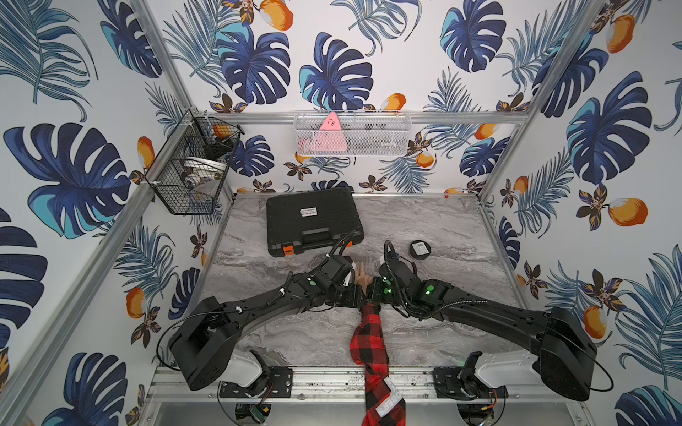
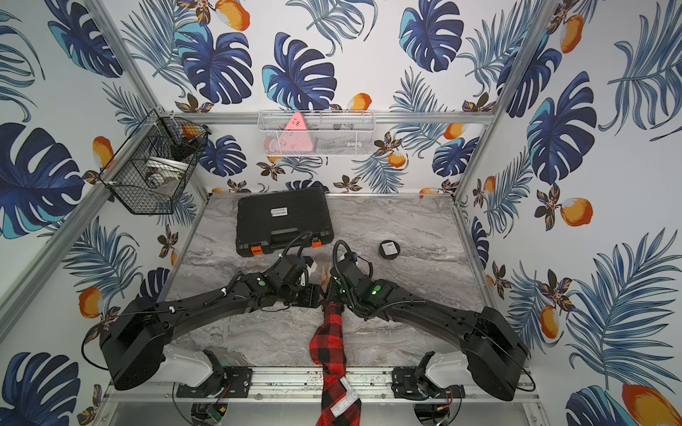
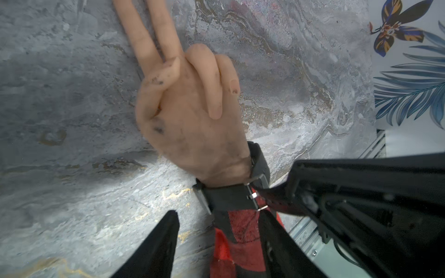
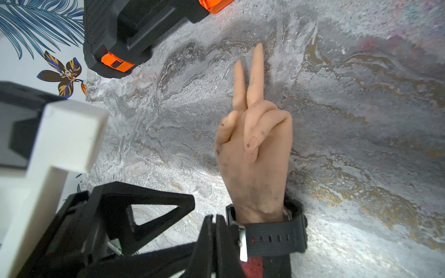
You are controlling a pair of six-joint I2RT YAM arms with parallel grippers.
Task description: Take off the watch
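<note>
A mannequin hand (image 4: 255, 171) lies palm up in a red-and-black plaid sleeve (image 1: 368, 337). Around its wrist is a black watch strap with a metal buckle; strap holes show in the right wrist view, while the watch face is hidden. My left gripper is part open, its fingers apart near the sleeve and strap, nothing visibly clamped. Beside the buckle, my right gripper has its fingers together. Whether a thin strap end sits between them cannot be told.
A black case (image 1: 312, 220) with orange latches stands at the back left. A round black item (image 1: 420, 248) lies to the right of the hand. Both arms crowd the wrist closely. The table's (image 1: 447, 220) back right is clear but for the round black item.
</note>
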